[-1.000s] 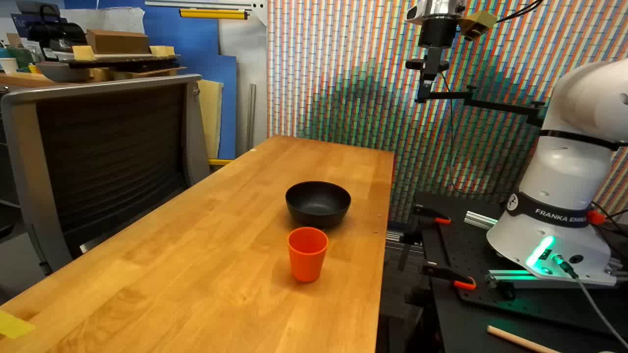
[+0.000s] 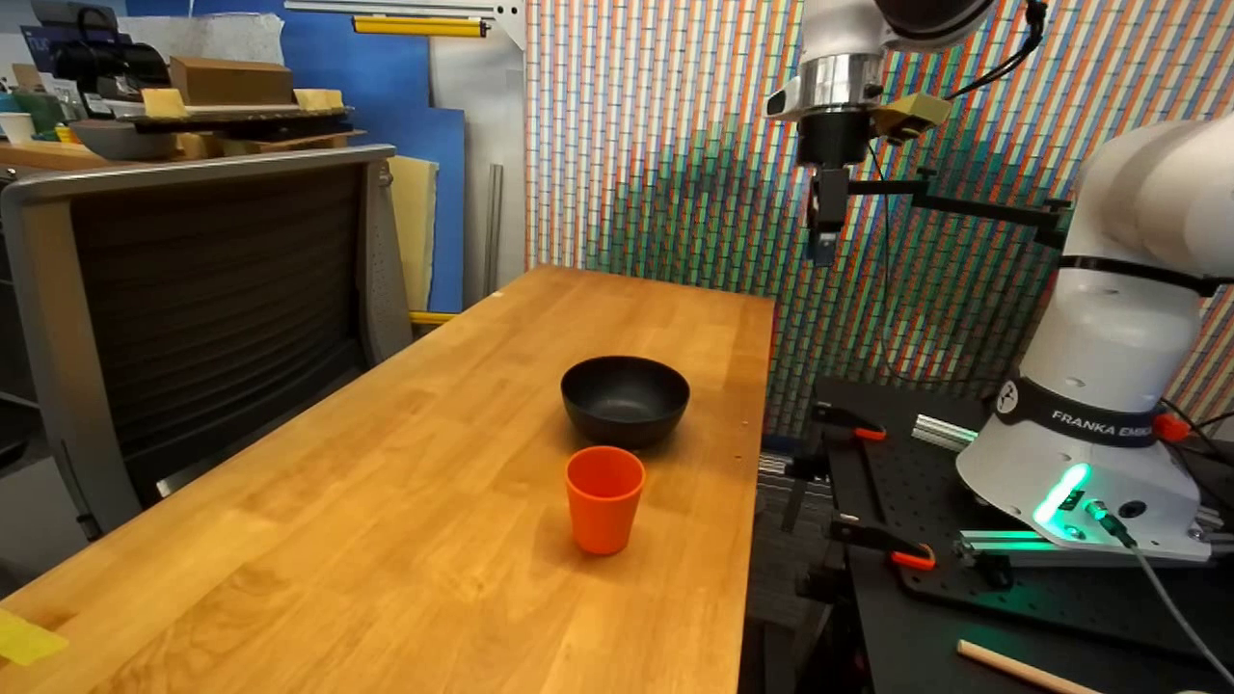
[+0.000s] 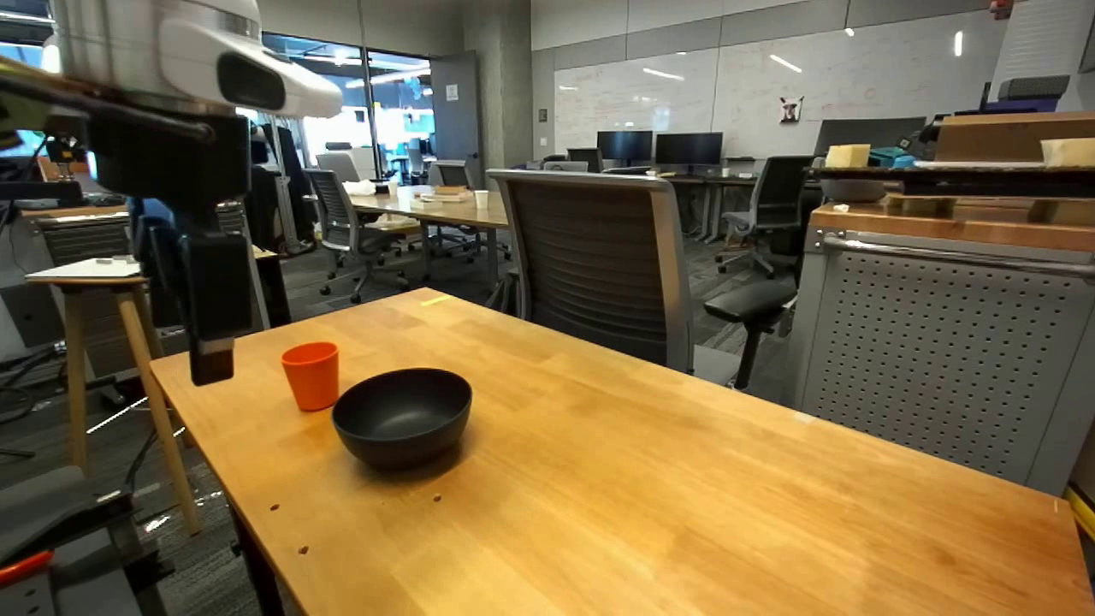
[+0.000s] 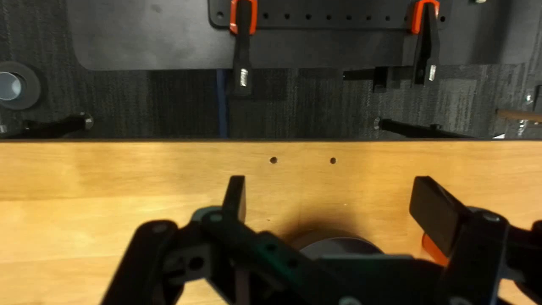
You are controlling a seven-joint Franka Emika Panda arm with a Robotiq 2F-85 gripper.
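An orange cup (image 2: 604, 501) stands upright and a black bowl (image 2: 626, 401) sits beside it on the wooden table, both near the edge on the robot's side. From the second exterior view, the cup (image 3: 310, 376) is left of the bowl (image 3: 402, 417), and the bowl looks empty. My gripper (image 2: 823, 249) hangs high above the table's level, clear of both. In the wrist view the gripper is open, its two fingers wide apart with nothing between them. Its own body hides most of the bowl (image 4: 338, 247) and of the cup (image 4: 432, 249) there.
Much of the wooden table (image 2: 382, 520) is bare. A grey office chair (image 2: 220, 278) stands along its far side. Clamps with orange grips (image 4: 244, 30) hold the robot's black base board, across a gap from the table edge.
My gripper has come lower and slightly toward the left in the first exterior view, and its angle has turned. Cup and bowl have stayed put.
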